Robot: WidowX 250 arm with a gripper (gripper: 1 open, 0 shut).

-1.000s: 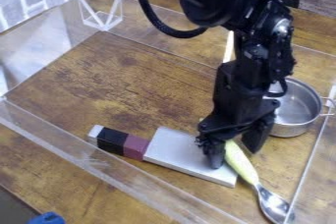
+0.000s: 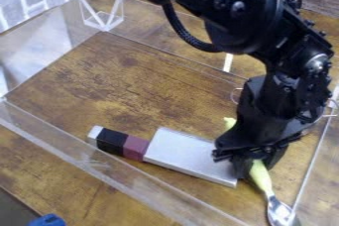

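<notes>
The black robot gripper reaches down at the right side of a clear-walled enclosure, shut, with its fingertips over a pale yellow-green handled spoon; whether they grip it is partly hidden. The spoon's metal end lies at the lower right. A cleaver-like object with a silver blade and dark handle lies to the left of the fingers, its right end beside the spoon.
Clear plastic walls bound the wooden floor. The left and middle floor is open. A metal pot is mostly hidden behind the arm on the right. A blue object sits outside at the lower left.
The arm has shifted right and toward the camera, now covering most of the pot. The spoon's lower end has moved slightly right and down.
</notes>
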